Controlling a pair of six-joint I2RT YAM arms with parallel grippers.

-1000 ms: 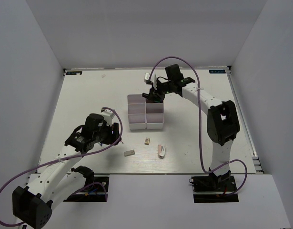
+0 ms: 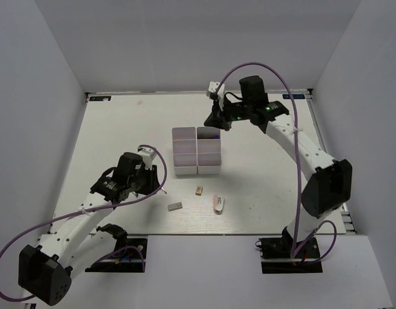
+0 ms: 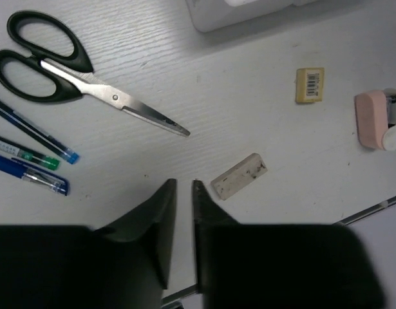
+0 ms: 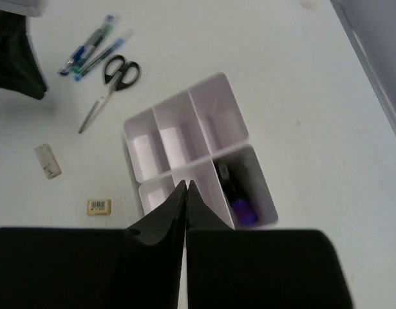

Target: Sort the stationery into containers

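Note:
Two white compartment trays stand side by side, the left tray and the right tray. A dark item with a purple end lies inside the right tray's far compartment. Above and behind that compartment, my right gripper is shut and empty. My left gripper has drawn its fingers almost together, with a narrow gap and nothing held. Black-handled scissors, several pens, a greyish eraser, a yellow barcoded eraser and a pink-and-white stapler lie loose on the table.
The white table is clear to the right of the trays, and also at the back left. The left arm reaches over the front-left area, partly covering the scissors and pens from above.
The right gripper has risen and moved back and to the right, and its fingers have shut. The left arm is nearly where it was. The purple-ended item stays in its compartment.

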